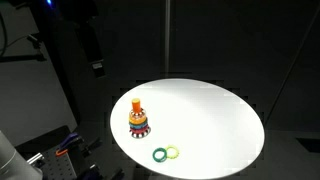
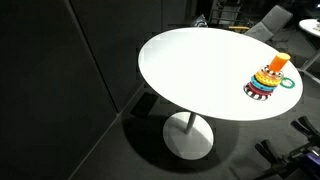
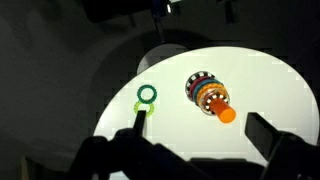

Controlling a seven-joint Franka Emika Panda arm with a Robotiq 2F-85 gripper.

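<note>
A stacking toy of several coloured rings with an orange top stands upright on the white round table. Two loose rings lie flat on the table in front of the toy and to its right in exterior view 1: a green ring and a yellow ring. From the wrist view, my gripper is open high above the table, its fingers wide apart and touching nothing. Below and between them shows the toy's orange top, with the green ring and yellow ring towards the left.
Much of the white tabletop is bare, and its rounded edge drops to a dark floor. A single pedestal carries the table. Dark equipment stands beside it at the lower right of exterior view 2.
</note>
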